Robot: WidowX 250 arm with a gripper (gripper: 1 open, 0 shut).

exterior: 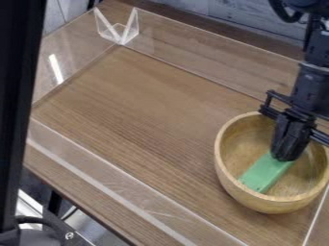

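Note:
A round wooden bowl point(240, 188) sits at the right front of the tabletop, with a green rectangular object point(265, 175) lying in it. My black gripper point(284, 147) reaches down from the right into the bowl, over the upper end of the green object. Its tips are dark and crowded together, shut as far as they show; whether they touch the green object is hard to tell.
The wooden table point(135, 115) is bare across its middle and left. A clear folded plastic piece point(117, 29) stands at the back left. A dark vertical post runs along the left edge of the view, and a wall closes off the back.

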